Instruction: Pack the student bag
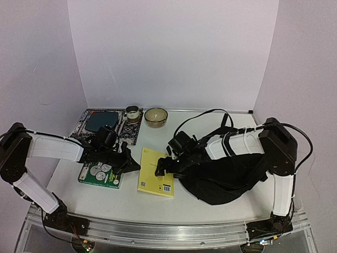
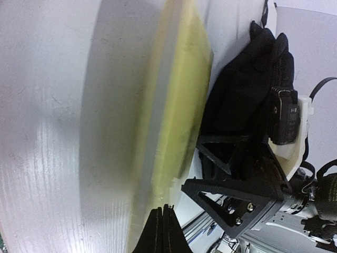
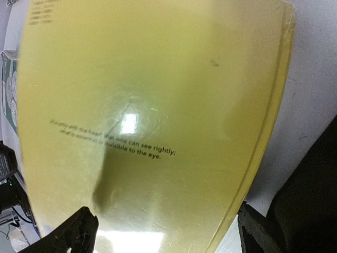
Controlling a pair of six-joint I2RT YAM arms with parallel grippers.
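A yellow book [image 1: 152, 179] is tilted in the middle of the top view, back cover up, its left edge raised off the table. The black bag [image 1: 224, 184] spreads out flat to its right. My left gripper [image 1: 138, 167] is at the book's left edge; in the left wrist view its fingertips meet, nothing visible between them. Over the book's right part is my right gripper, fingers wide apart. One of its fingers [image 3: 79, 230] overlaps the cover, the other is by the right edge. Under the left arm sits a green picture book or box [image 1: 100, 175].
A patterned mat [image 1: 131, 134] at the back left carries a dark blue flat item [image 1: 101, 120] and a cup [image 1: 132, 113]. Beside it stands a glass bowl [image 1: 156, 117]. The front strip of table is bare.
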